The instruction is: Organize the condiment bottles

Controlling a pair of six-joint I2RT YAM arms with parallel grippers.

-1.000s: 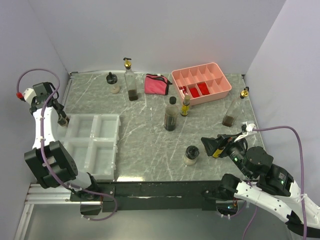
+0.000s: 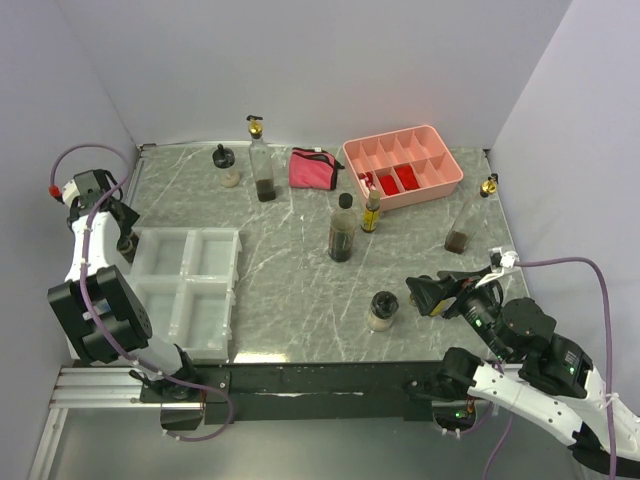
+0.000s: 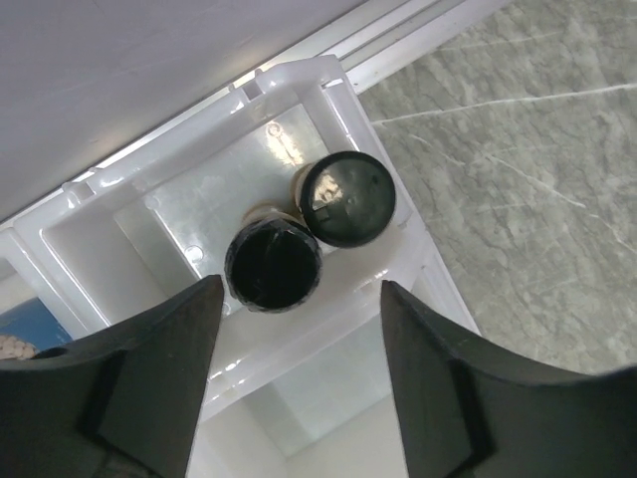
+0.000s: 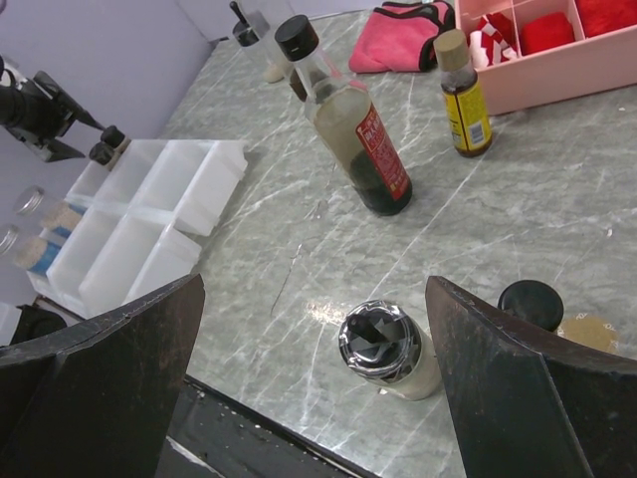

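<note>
My left gripper is open above a white compartmented tray (image 2: 185, 290); in the left wrist view two black-capped jars (image 3: 272, 261) stand together in one compartment below it, nothing gripped. My right gripper stands open over the front right, above a metal-capped jar (image 4: 393, 354) and a black-capped bottle (image 4: 530, 305). A dark sauce bottle (image 2: 341, 235) and a yellow-label bottle (image 2: 370, 217) stand mid-table. Tall pourer bottles stand at back centre (image 2: 262, 170) and right (image 2: 462, 225); a small jar (image 2: 228, 173) is at the back left.
A pink divided box (image 2: 405, 188) with red items and a pink pouch (image 2: 312, 170) sit at the back. Grey walls border the table at left, back and right. The counter between tray and central bottles is clear.
The left arm has shifted slightly rightward in the top view, toward the tray's interior. The right arm has shifted very slightly; the bottles on the table look unmoved.
</note>
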